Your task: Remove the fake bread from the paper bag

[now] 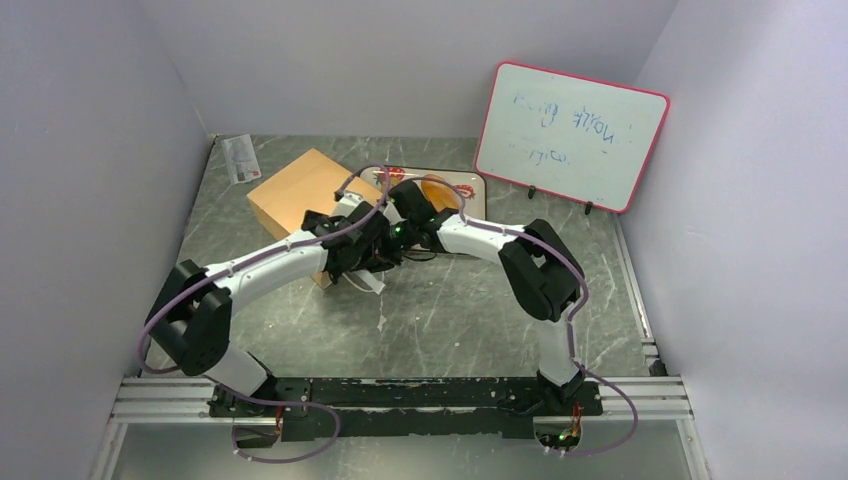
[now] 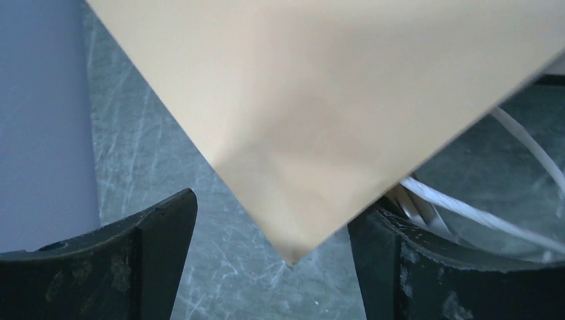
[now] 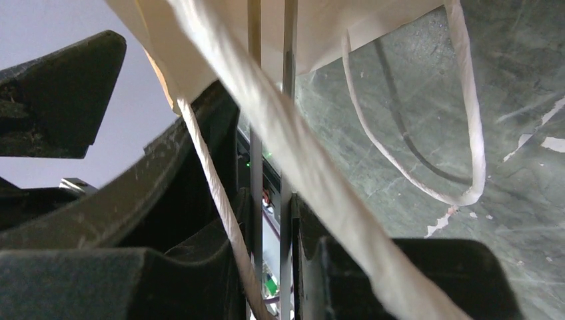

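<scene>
The brown paper bag [image 1: 310, 180] lies on its side at the left of the table, its mouth end hidden by my arms. In the left wrist view its corner [image 2: 300, 220] reaches between the fingers of my left gripper, which stands open and does not clamp it. Two parallel metal bars, apparently tongs [image 3: 288, 147], run towards the bag in the right wrist view. My right gripper is shut around them. White rope handles [image 3: 306, 160] of the bag cross in front. Any bread inside the bag is hidden.
A patterned tray [image 1: 476, 208] holding yellow-brown fake bread [image 1: 438, 193] stands behind my right arm. A whiteboard [image 1: 570, 135] leans at the back right, and a printed sheet [image 1: 240, 158] lies back left. The front right of the table is clear.
</scene>
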